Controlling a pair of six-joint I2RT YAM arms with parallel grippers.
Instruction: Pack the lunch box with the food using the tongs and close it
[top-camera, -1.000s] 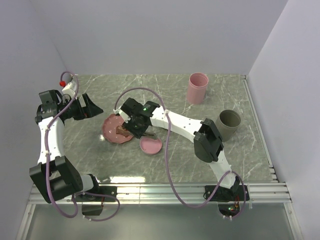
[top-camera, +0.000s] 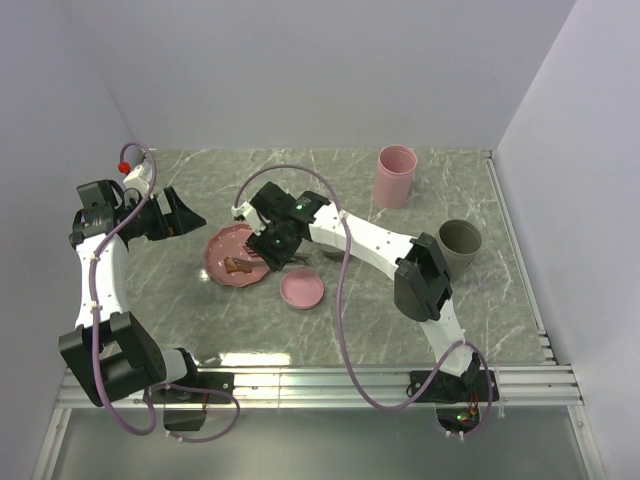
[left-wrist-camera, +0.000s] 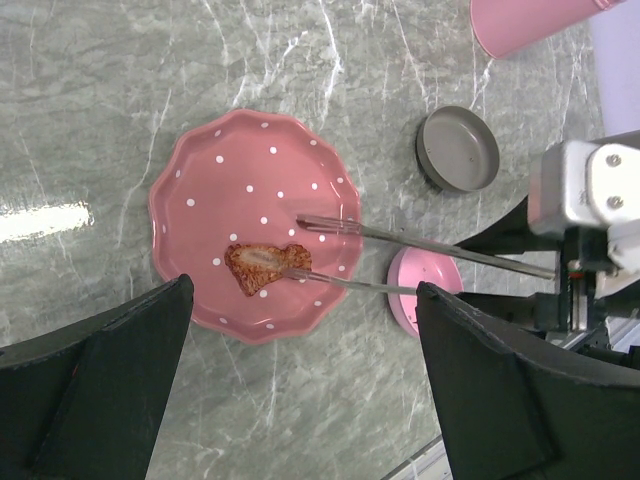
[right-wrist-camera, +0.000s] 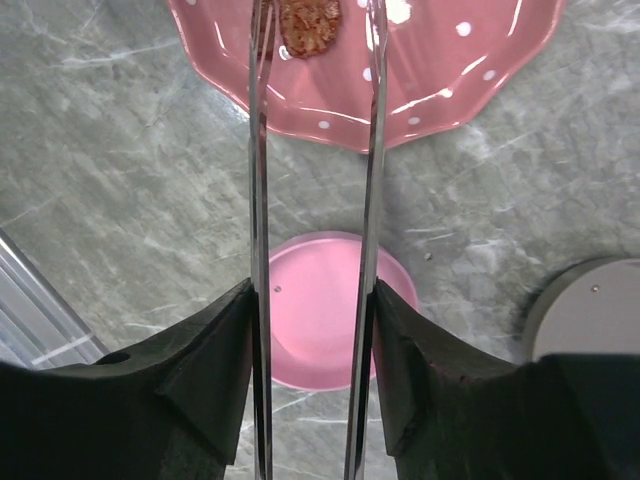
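A pink dotted plate (top-camera: 220, 262) holds a brown breaded piece of food (left-wrist-camera: 255, 265). My right gripper (top-camera: 272, 250) hangs over the plate's right side, carrying two long metal tong-like prongs, spread apart, whose tips reach onto the plate at and beside the food (right-wrist-camera: 310, 22); the gripper itself is part open. A small pink dish (top-camera: 302, 288) lies just below it. My left gripper (top-camera: 172, 213) is open above the left of the plate, nothing between its fingers.
A pink cup (top-camera: 394, 180) stands at back right, a grey-green cup (top-camera: 459, 248) at right. A small grey dish (left-wrist-camera: 458, 150) sits right of the plate, largely hidden by the right arm in the top view. The front left counter is clear.
My right arm has shifted slightly rightward, and the metal prongs with it. The left arm is still.
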